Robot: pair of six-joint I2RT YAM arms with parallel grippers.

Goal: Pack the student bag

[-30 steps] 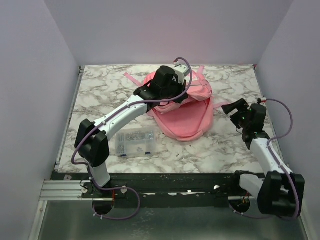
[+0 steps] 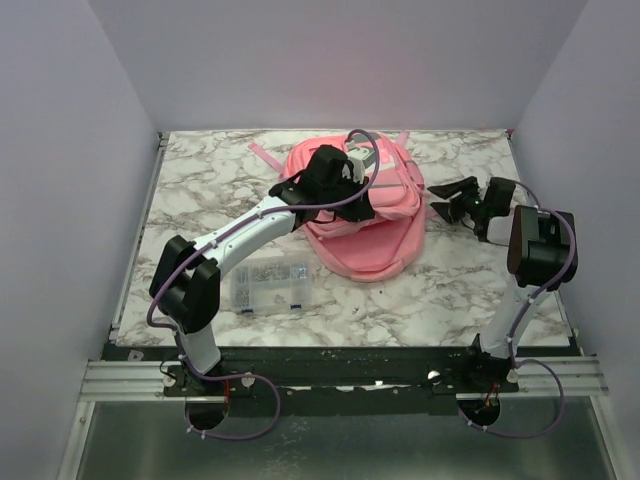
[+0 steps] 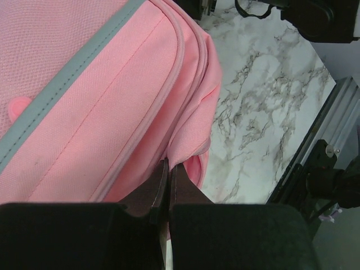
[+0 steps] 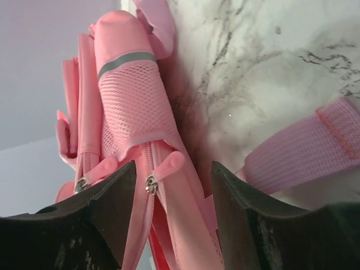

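Note:
The pink bag [image 2: 375,245] lies at the back middle, its front pocket panel spread toward me. My left gripper [image 2: 368,210] is over its middle. In the left wrist view its fingertips [image 3: 163,169] are shut on a fold of the pink cloth [image 3: 191,138]. At the bag's right edge my right gripper [image 2: 430,201] stands open. Between its fingers, in the right wrist view, lies the zipper edge with a pink pull tab [image 4: 170,165], unclamped. A second pull tab [image 4: 101,170] is to the left, close to the left finger. The pocket's inside is mostly hidden.
A clear plastic box [image 2: 272,284] lies flat at the front left. A pink strap [image 4: 306,146] stretches over the marble table [image 2: 450,300] beside the right gripper. Free table remains at the front right and the far left.
My right arm has swung in leftward to the bag's right edge. The left gripper has come slightly lower and nearer with the cloth, which now covers more of the pocket opening.

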